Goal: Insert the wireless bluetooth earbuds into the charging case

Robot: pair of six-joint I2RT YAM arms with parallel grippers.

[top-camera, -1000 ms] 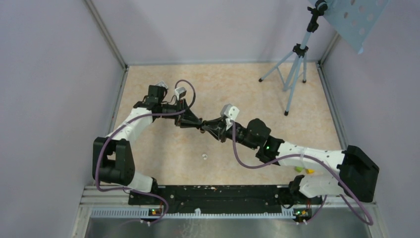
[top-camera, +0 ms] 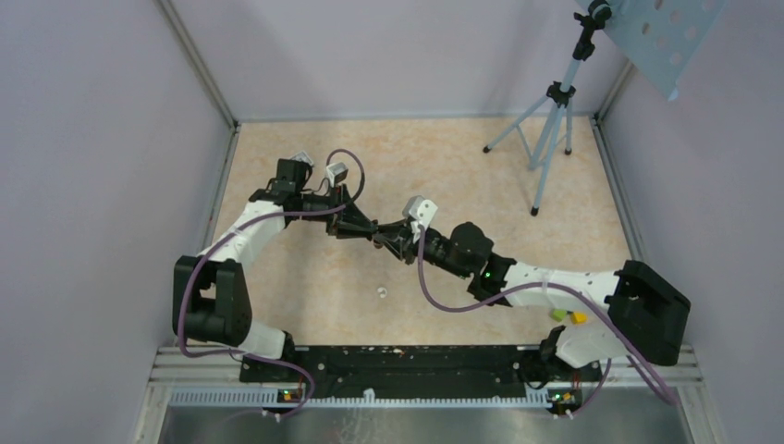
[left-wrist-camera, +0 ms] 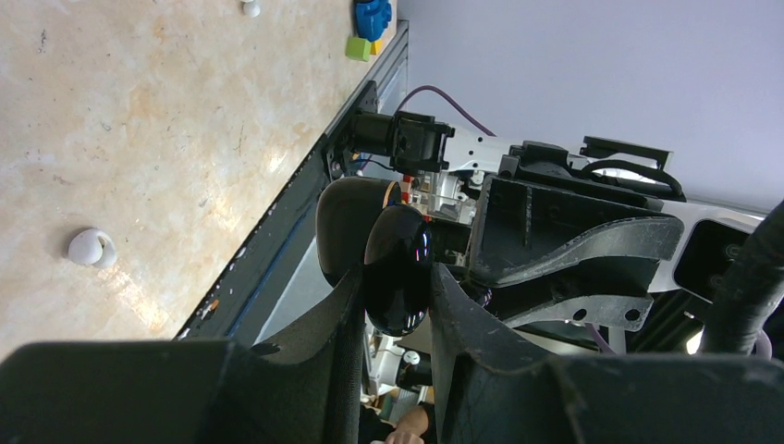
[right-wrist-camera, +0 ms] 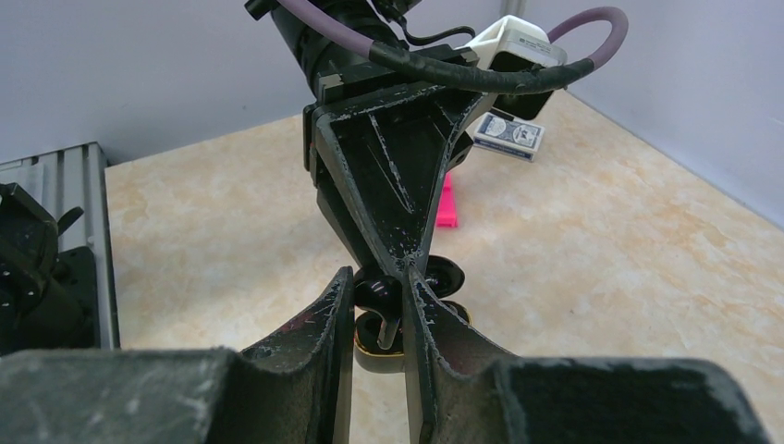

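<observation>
The black charging case (left-wrist-camera: 399, 277) is held up off the table, with my left gripper (top-camera: 371, 228) shut on it. Its lid (right-wrist-camera: 445, 275) stands open in the right wrist view, and a gold-edged body (right-wrist-camera: 379, 362) shows below. My right gripper is shut on a glossy black earbud (right-wrist-camera: 374, 294), whose stem (right-wrist-camera: 387, 335) points down at the case opening. In that view the stem overlaps the opening; whether it sits inside cannot be told. From above, the two grippers meet and hide most of the case.
A small white round piece (left-wrist-camera: 91, 248) lies on the table below the grippers, with another (left-wrist-camera: 251, 7) farther off. Green (left-wrist-camera: 358, 48) and blue (left-wrist-camera: 373, 17) blocks sit near the edge. Behind the left arm are a pink item (right-wrist-camera: 447, 203) and a boxed item (right-wrist-camera: 508, 135). A tripod (top-camera: 555, 120) stands at the back right.
My right arm has shifted a little to the left, bringing its gripper slightly closer to the case. The left arm and the case look unmoved.
</observation>
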